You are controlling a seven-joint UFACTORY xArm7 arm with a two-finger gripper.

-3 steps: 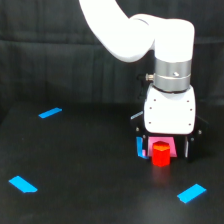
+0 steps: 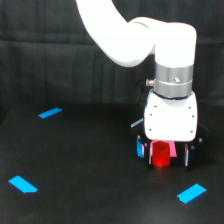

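My white arm reaches down from the top with its gripper (image 2: 168, 154) low over the table, right of centre. The dark fingers stand apart and open, one at the left and one at the right. Between or just behind them is a red block (image 2: 160, 153), partly covered. A pink piece (image 2: 173, 149) shows to its right and behind it. At the left edge of this cluster a blue piece (image 2: 141, 147) is visible. Whether the fingers touch the red block cannot be made out.
Blue strips mark the dark table (image 2: 80, 150) at the far left (image 2: 50, 113), the front left (image 2: 22, 184) and the front right (image 2: 191, 193). The left and front middle of the table are clear.
My gripper has come down and slightly to the right, and now covers more of the pink piece. The coloured pieces seem to be in the same place.
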